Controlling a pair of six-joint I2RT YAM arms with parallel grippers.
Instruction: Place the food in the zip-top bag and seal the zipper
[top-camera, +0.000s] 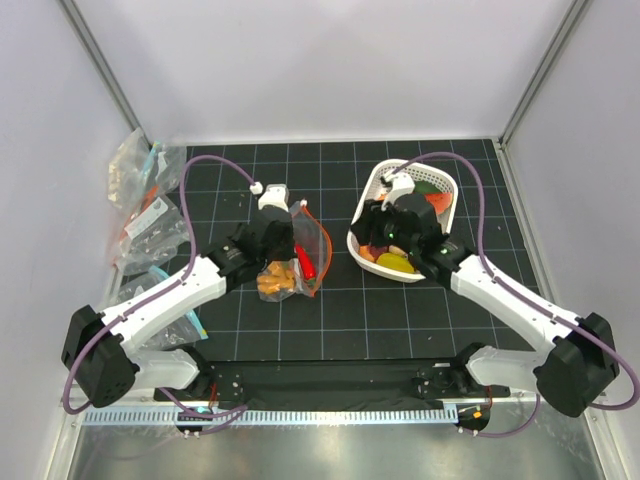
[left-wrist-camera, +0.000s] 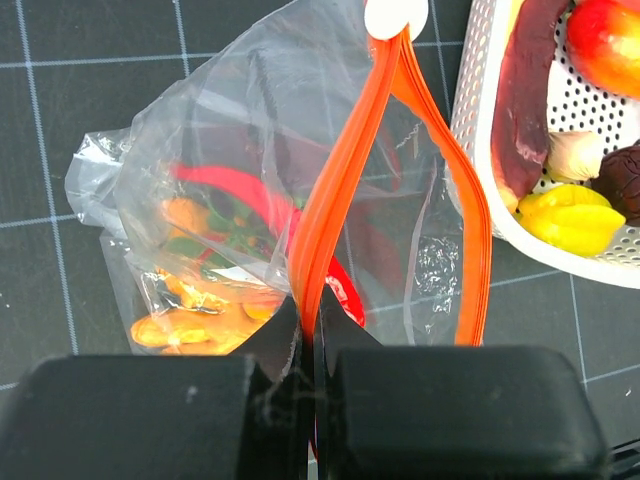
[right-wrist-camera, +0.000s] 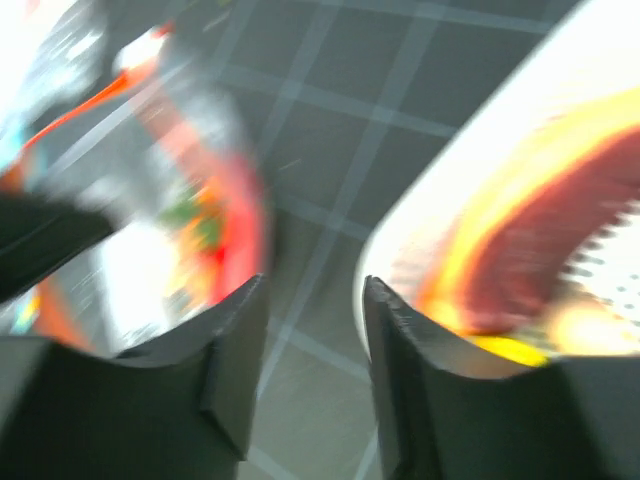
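The clear zip bag (left-wrist-camera: 245, 110) lies on the dark grid mat with its orange zipper strip (left-wrist-camera: 340, 190) spread apart. Inside are a red chili pepper (left-wrist-camera: 236, 183) and several yellow-orange pieces (left-wrist-camera: 195, 325). My left gripper is shut on one side of the zipper strip, pinching its edge. Over the left rim of the white basket (top-camera: 451, 210) hovers my right gripper, its fingers apart and nothing between them. In the right wrist view the bag is blurred at left, the basket at right.
In the basket are a dark red long piece (left-wrist-camera: 525, 90), a red-orange fruit (left-wrist-camera: 605, 45), a yellow piece (left-wrist-camera: 570, 218) and other food. More plastic bags (top-camera: 155, 235) lie along the left side. The mat's front middle is clear.
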